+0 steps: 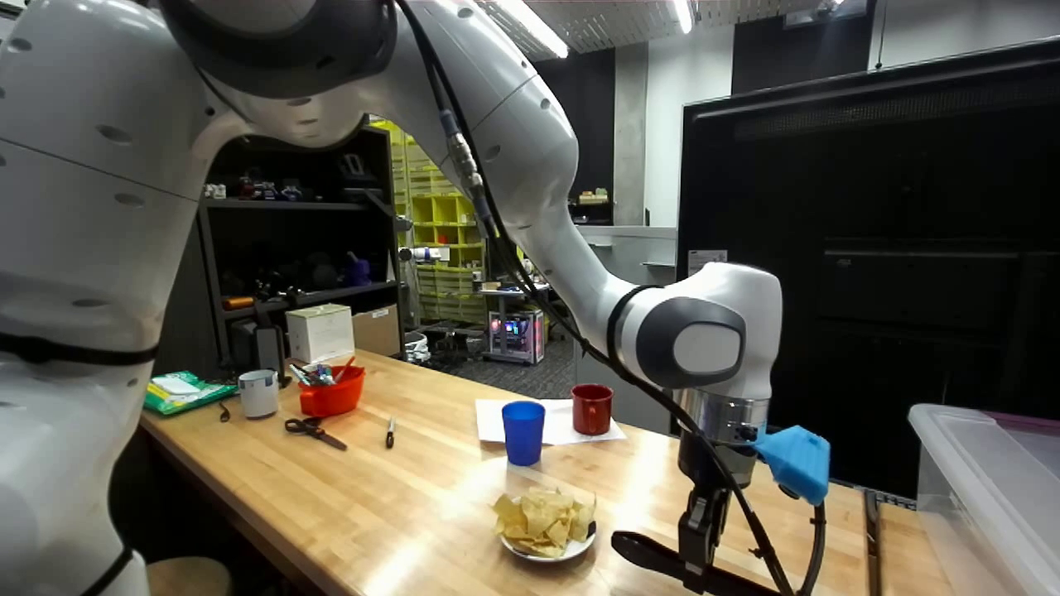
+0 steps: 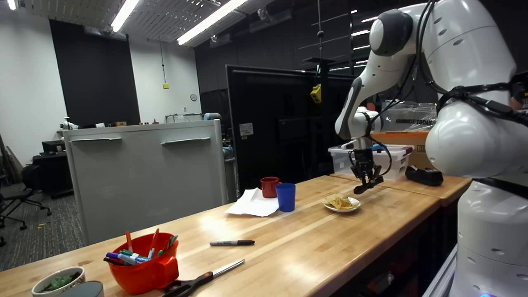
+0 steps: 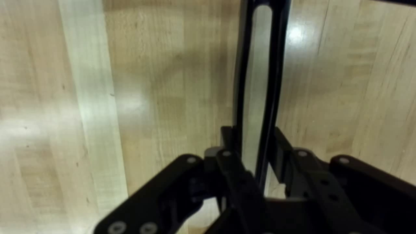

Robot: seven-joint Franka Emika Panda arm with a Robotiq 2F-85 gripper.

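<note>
A long black utensil (image 1: 646, 552) with a rounded end is held crosswise by my gripper (image 1: 696, 568), above the table. In the wrist view my gripper is shut on its two dark parallel bars (image 3: 275, 74), with a narrow gap between them. The utensil (image 2: 363, 189) points toward a white plate (image 1: 552, 557) of yellow chips (image 1: 543, 518). Part of the utensil is cut off at the bottom of exterior view 1.
Behind the plate stand a blue cup (image 1: 522, 433) and a red mug (image 1: 592, 409), near white paper (image 2: 253, 202). A clear bin (image 1: 984, 497) is at the right. Scissors (image 1: 315, 431), a marker (image 2: 232, 243) and a red pen holder (image 1: 333, 393) lie farther off. Bare wood surrounds the plate.
</note>
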